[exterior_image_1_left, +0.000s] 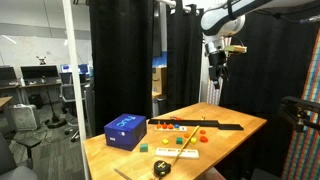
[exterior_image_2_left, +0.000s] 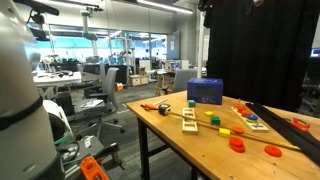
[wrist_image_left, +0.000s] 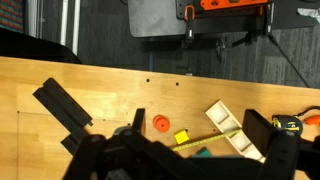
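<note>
My gripper (exterior_image_1_left: 216, 76) hangs high above the far right part of the wooden table (exterior_image_1_left: 225, 142), clear of everything. In the wrist view its two dark fingers (wrist_image_left: 270, 142) stand wide apart with nothing between them. Below lie a pale compartment tray (wrist_image_left: 235, 130), a long yellow stick (wrist_image_left: 207, 138), a yellow block (wrist_image_left: 181, 136) and red discs (wrist_image_left: 161, 123). A blue box (exterior_image_1_left: 125, 131) stands at the table's left in exterior view 1.
Black strips (wrist_image_left: 62, 108) lie flat beside the small items. A round dark and yellow object (wrist_image_left: 288, 123) sits past the tray. Small green blocks (exterior_image_1_left: 144, 148) are scattered near the blue box. A dark curtain (exterior_image_1_left: 125, 60) hangs behind the table.
</note>
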